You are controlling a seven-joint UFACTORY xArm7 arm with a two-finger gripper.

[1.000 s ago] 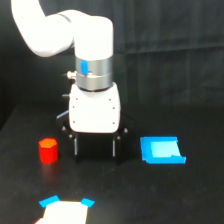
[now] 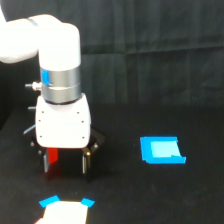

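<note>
My gripper (image 2: 66,162) is low at the left of the dark table, its two fingers wide apart. Part of a red block (image 2: 53,155) shows below the white gripper body, close to the left finger. Much of the block is hidden by the gripper, and whether it lies squarely between the fingers or touches one, I cannot tell.
A pale square with a blue taped border (image 2: 162,160) lies flat on the right. Another pale patch with blue tape (image 2: 66,212) is at the front left edge, cut off by the frame. The table between them is clear; a dark curtain hangs behind.
The arm has moved left and downward, from beside the red block to over it. The block was in full view before and is partly covered now. The fingers remain apart.
</note>
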